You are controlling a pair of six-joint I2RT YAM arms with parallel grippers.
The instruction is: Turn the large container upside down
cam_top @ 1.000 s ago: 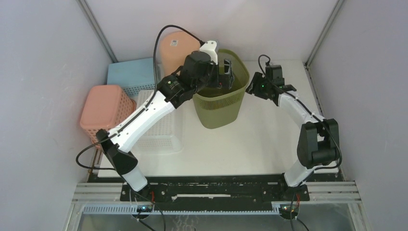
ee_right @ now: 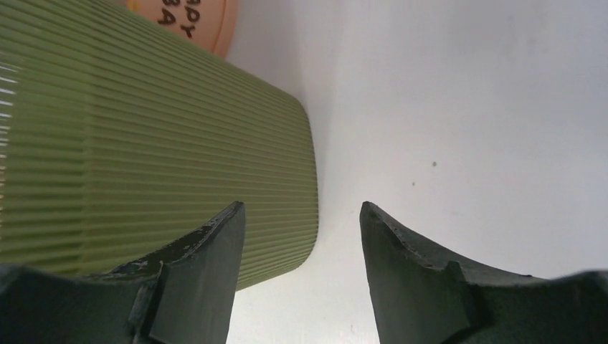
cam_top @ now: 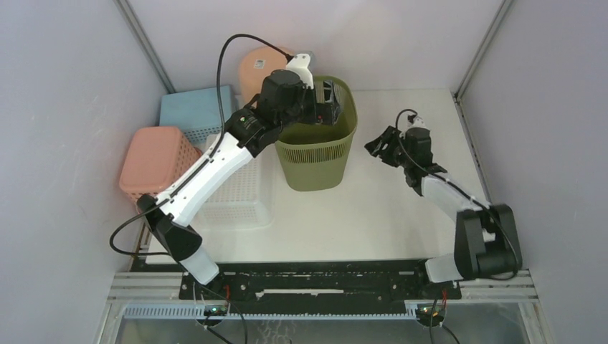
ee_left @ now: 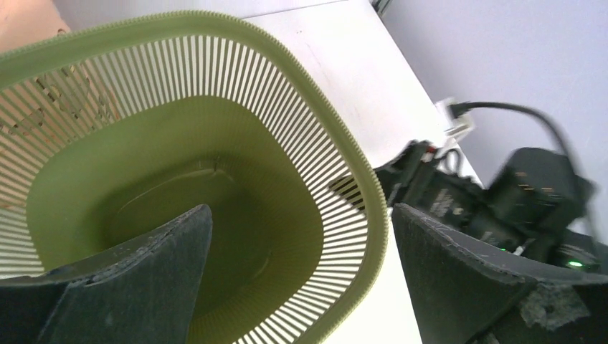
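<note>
The large green container (cam_top: 313, 168) stands upright on the white table, its opening facing up. Over that opening my left gripper (cam_top: 331, 109) is open. In the left wrist view the container's ribbed right rim (ee_left: 337, 147) runs between the spread fingers, and nothing is clamped. To the right of the container, clear of its wall, is my right gripper (cam_top: 376, 146), its fingers parted. The right wrist view shows the container's ribbed side (ee_right: 201, 172) partly behind the left finger and bare table in the gap.
Left of the container are a white basket (cam_top: 233, 193), a pink basket (cam_top: 159, 161) and a blue basket (cam_top: 188, 107). A round orange lid (cam_top: 259, 66) leans behind. Table (cam_top: 401, 222) at the right and front is free.
The container has shifted slightly left and straightened since about a second ago. My right gripper is now farther away from its wall. The left arm moved slightly left.
</note>
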